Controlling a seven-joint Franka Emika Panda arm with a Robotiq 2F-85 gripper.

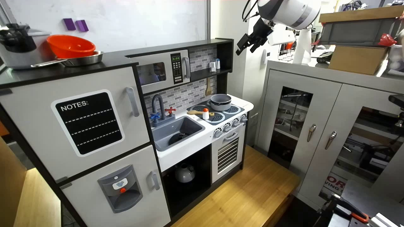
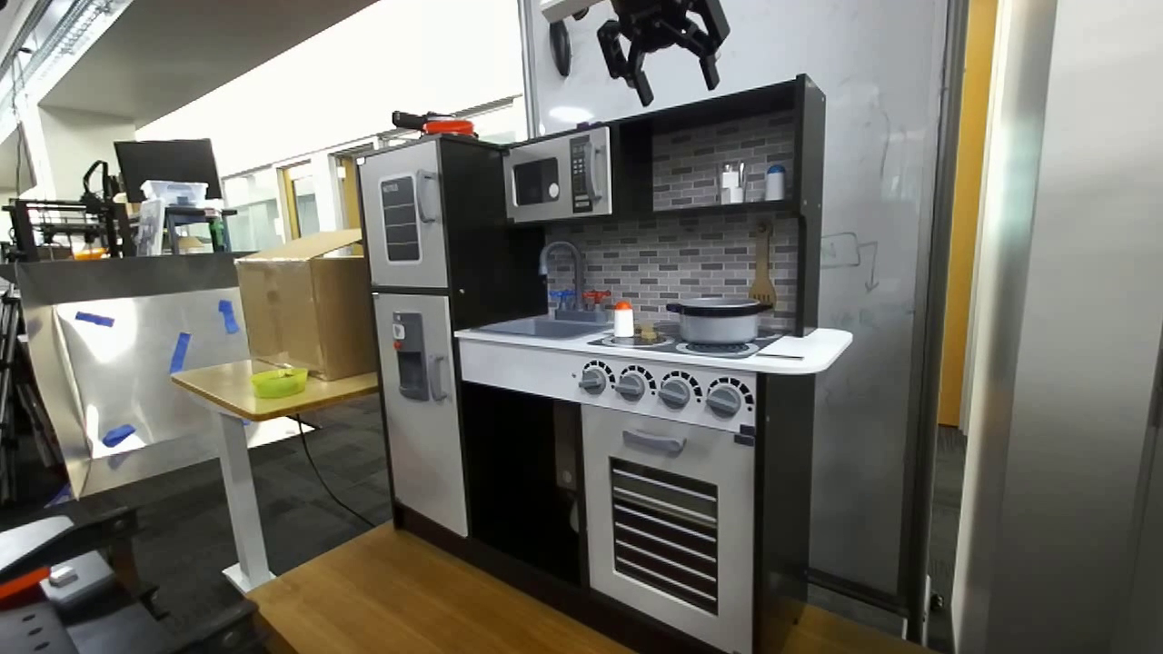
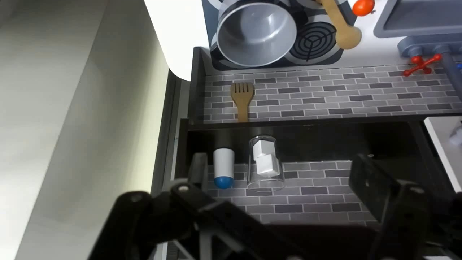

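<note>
My gripper (image 2: 678,92) hangs in the air above the toy kitchen, its fingers wide apart and nothing between them. On the upper shelf, the wrist view shows a clear glass (image 3: 265,184) holding white cubes, beside a white shaker with a blue top (image 3: 223,167). A grey pot (image 3: 256,34) sits on the stove. A wooden spoon (image 3: 345,32) lies on the burners, close to a white shaker with an orange top (image 1: 205,114). Against the tiled wall hangs a wooden fork (image 3: 242,97).
The microwave (image 1: 163,71) adjoins the shelf on its left. A grey sink (image 1: 178,132) with a tap is left of the stove. An orange bowl (image 1: 71,46) and a pan stand on top of the fridge. A grey cabinet (image 1: 299,81) stands to the right.
</note>
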